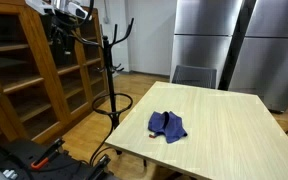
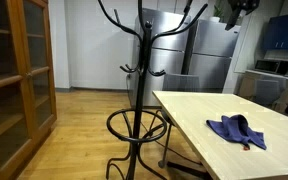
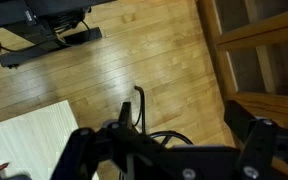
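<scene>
A dark blue cloth [image 1: 167, 125] lies crumpled on the pale table [image 1: 219, 110], with part of it standing up in a fold. The second exterior view shows the same cloth [image 2: 236, 130] near the table's edge. High at the upper left of the first exterior view, my gripper [image 1: 60, 40] is raised well away from the cloth, beside the black coat rack [image 1: 109, 70]. In the wrist view the gripper is open, its dark fingers wide apart. Floor, the rack's lower parts and a corner of the table show below them; nothing is held.
The coat rack [image 2: 137, 85] has curved hooks close to the arm and a ring lower down. Wooden cabinets with glass doors [image 3: 269, 45] stand close on one side. A dark chair [image 1: 194, 77] is behind the table. Much of the tabletop is bare.
</scene>
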